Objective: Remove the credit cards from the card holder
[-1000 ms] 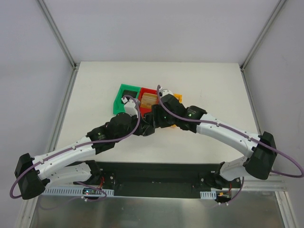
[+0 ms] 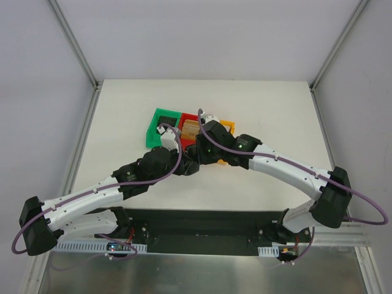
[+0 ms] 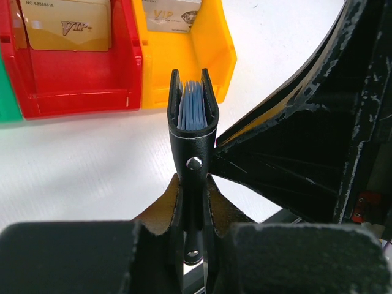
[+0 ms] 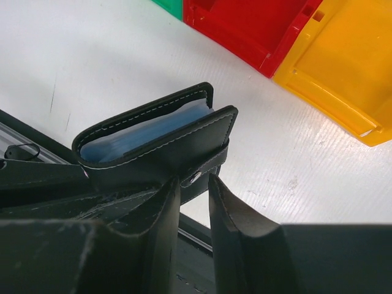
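The black leather card holder (image 3: pixel 194 141) is upright in the left wrist view, with pale plastic sleeves (image 3: pixel 192 107) showing in its open top. My left gripper is shut on it, one finger on each side. In the right wrist view, the card holder (image 4: pixel 159 138) is at the left, a strap (image 4: pixel 208 164) with a metal snap on its near face. My right gripper is partly open, its tips close to the strap's snap end; whether they touch it cannot be told. Both arms cover the holder in the top view.
Behind the holder are a green bin (image 2: pixel 152 136), a red bin (image 3: pixel 79 101) with a gold VIP card (image 3: pixel 67 24) in it, and a yellow bin (image 3: pixel 214 43) with a silver card (image 3: pixel 171 13). The white table (image 2: pixel 269 116) is free at both sides.
The left arm stays in the same place.
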